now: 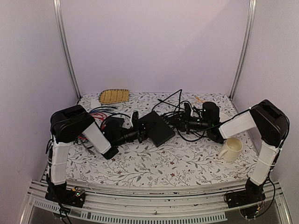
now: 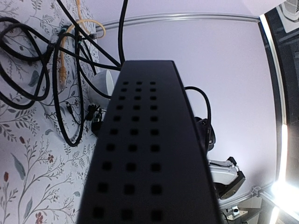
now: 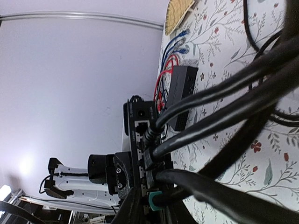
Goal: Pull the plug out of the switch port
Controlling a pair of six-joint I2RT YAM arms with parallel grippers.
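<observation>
My left gripper [image 1: 141, 130] is shut on the black switch [image 1: 159, 130], held tilted near the middle of the table; its perforated side [image 2: 140, 140] fills the left wrist view. In the right wrist view its port face [image 3: 141, 114] shows several plugged black cables, and low down a plug with a teal part [image 3: 154, 199]. My right gripper [image 1: 180, 120] is at the switch's right side, by these plugs; its fingers reach in at the bottom of the right wrist view, around the lower plugs, partly hidden, so how far they are open is unclear.
A second black box [image 3: 182, 88] lies among red and blue cables at the left. A wicker tray [image 1: 113, 96] is at the back left, a mug [image 1: 231, 150] at the front right. Loose black cables cover the back right; the front middle is clear.
</observation>
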